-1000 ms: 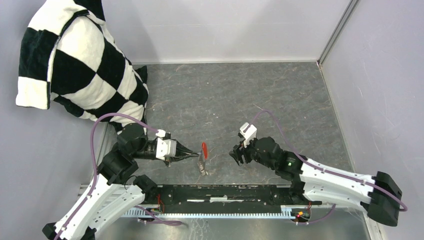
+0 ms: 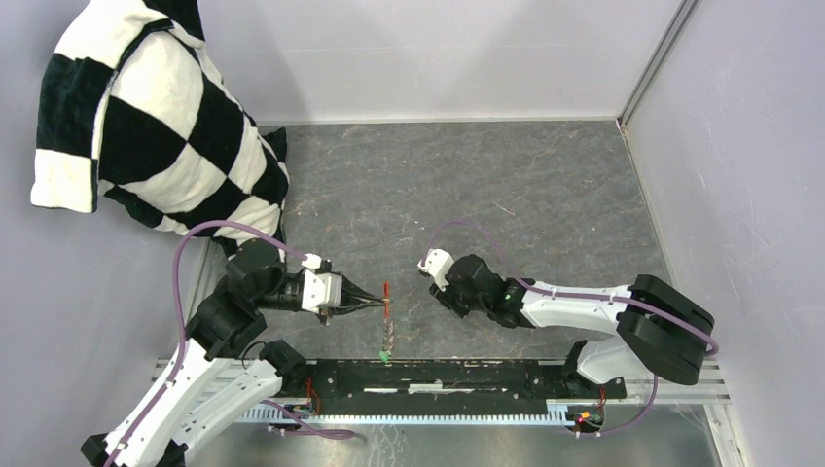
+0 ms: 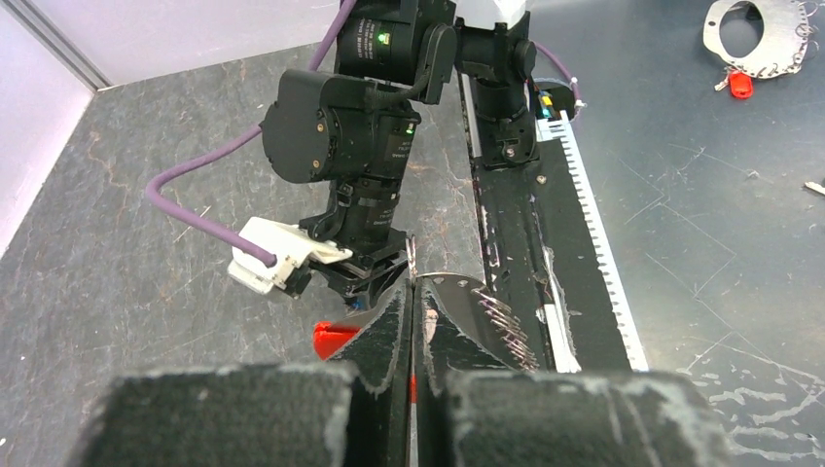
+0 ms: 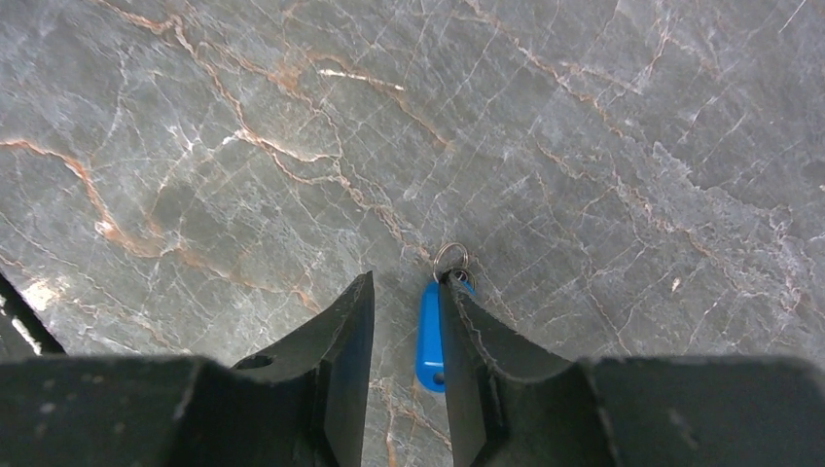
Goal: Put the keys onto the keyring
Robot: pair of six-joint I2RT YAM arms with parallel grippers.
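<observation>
My left gripper is shut on a thin ring, from which a metal piece (image 3: 462,306) with spiky edging and a red tag (image 3: 334,339) hang. In the top view it (image 2: 381,302) holds this bundle above the floor, left of my right gripper. My right gripper stands part open, pointing down over a blue key fob (image 4: 428,341) with small metal rings, which lies on the marble floor. The fob is partly behind a finger in the right wrist view and hidden under the arm in the top view.
A checkered cushion (image 2: 165,126) fills the back left. The back and right of the grey floor (image 2: 506,185) are otherwise clear, bounded by white walls. Another metal piece with a red tag (image 3: 741,86) lies off the floor, seen in the left wrist view.
My right arm has moved left and toward the back, nearer the middle of the floor. The red-tagged bundle in my left gripper has swung and turned.
</observation>
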